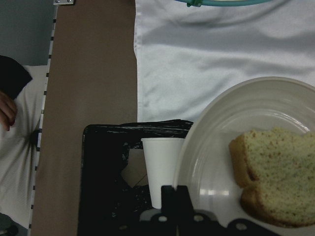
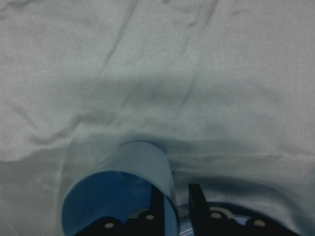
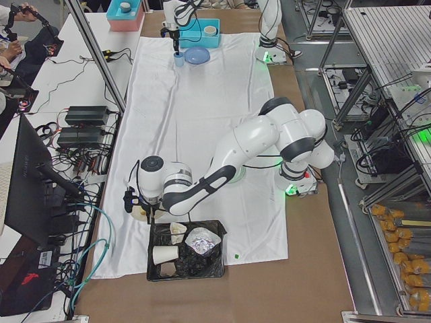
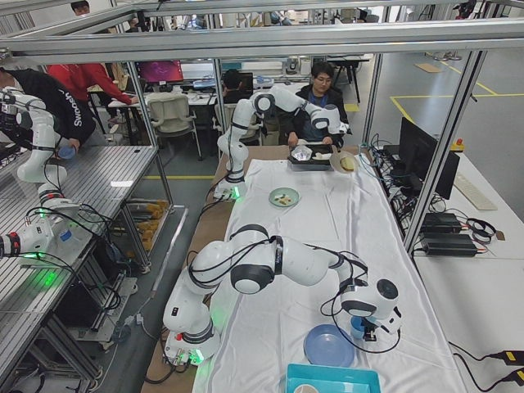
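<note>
My left gripper is shut on the rim of a cream plate (image 1: 214, 108) bearing a bread slice (image 1: 275, 167), raised beside a black tray (image 3: 155, 272) holding a white cup (image 1: 160, 162) and foil (image 3: 202, 239). At the other end of the table, my right gripper straddles the wall of a blue cup (image 2: 140, 157), one finger inside and one outside; whether it has closed is unclear. A blue plate (image 4: 327, 344) is next to that cup.
A green plate with food (image 4: 284, 197) lies mid-table. A turquoise bin (image 4: 332, 377) stands by the blue plate. The white cloth between is largely clear.
</note>
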